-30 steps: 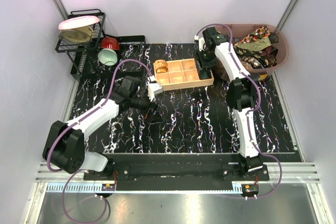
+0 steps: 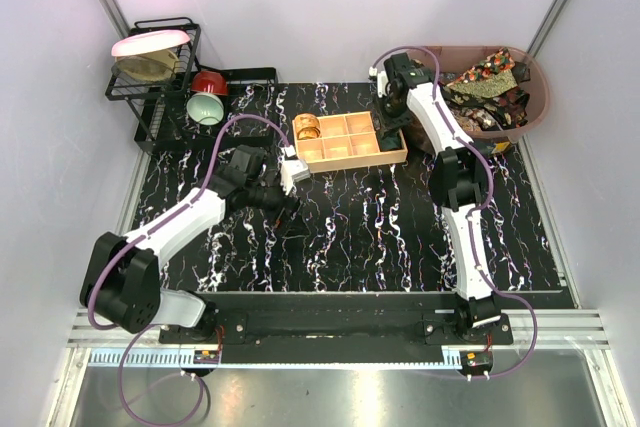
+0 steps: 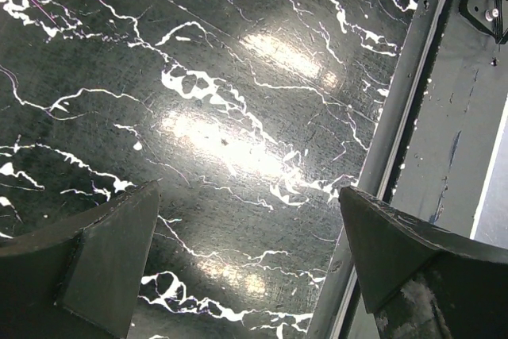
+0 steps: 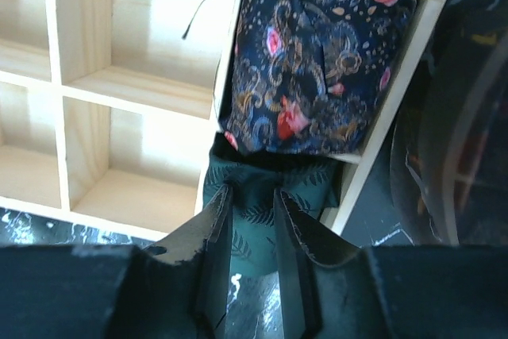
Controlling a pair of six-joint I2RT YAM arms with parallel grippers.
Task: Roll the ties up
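Note:
A light wooden organizer (image 2: 338, 164) with several compartments stands at the back of the table. A dark green leaf-patterned tie (image 4: 255, 188) fills its front right compartment, bunched up. My right gripper is shut on this tie, with green cloth between its fingertips. Behind it, a navy floral tie (image 4: 313, 61) sits folded in the back right compartment. Golden rolled ties (image 2: 307, 127) occupy the left end. Over bare marble hangs my left gripper, open and empty.
A brownish bin (image 2: 535, 97) heaped with patterned cloths (image 2: 488, 85) stands close to the organizer's right. A black dish rack (image 2: 150, 87) with bowls (image 2: 205, 107) is at the back left. The front middle of the table (image 2: 360, 237) is clear.
My right arm has shifted only slightly at the organizer's right end. The left arm and the organizer look unmoved.

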